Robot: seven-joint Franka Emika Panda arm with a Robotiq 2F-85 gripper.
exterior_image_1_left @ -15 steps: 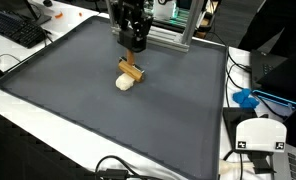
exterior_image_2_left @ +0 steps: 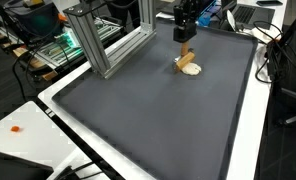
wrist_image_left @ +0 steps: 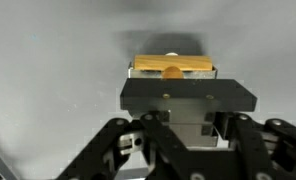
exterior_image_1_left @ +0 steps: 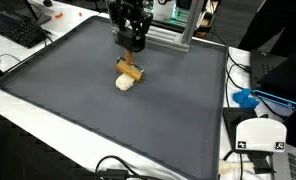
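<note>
In exterior view 1, my gripper [exterior_image_1_left: 130,56] points down at the dark table, shut on an upright orange-brown handle. Below it is a wooden block [exterior_image_1_left: 130,71], which the handle appears to join. A cream-coloured roundish piece [exterior_image_1_left: 124,83] lies on the table right beside the block. Exterior view 2 has the tilted wooden block [exterior_image_2_left: 184,62] overlapping the pale piece [exterior_image_2_left: 192,69]; whether they touch is unclear. The wrist view shows the block [wrist_image_left: 173,62] beyond the gripper's dark bar, with the rounded orange handle end [wrist_image_left: 172,73] against it. Most of the fingers are hidden there.
A silver-grey metal frame-like structure [exterior_image_2_left: 116,50] stands along one table side. A keyboard [exterior_image_1_left: 16,29] lies off the table's left edge, and a blue object [exterior_image_1_left: 242,98] sits beyond the right edge. Most of the dark tabletop [exterior_image_1_left: 138,125] is bare.
The wooden block has shifted or turned very slightly to the left in exterior view 1. The gripper keeps its hold, and the cream piece is almost where it was.
</note>
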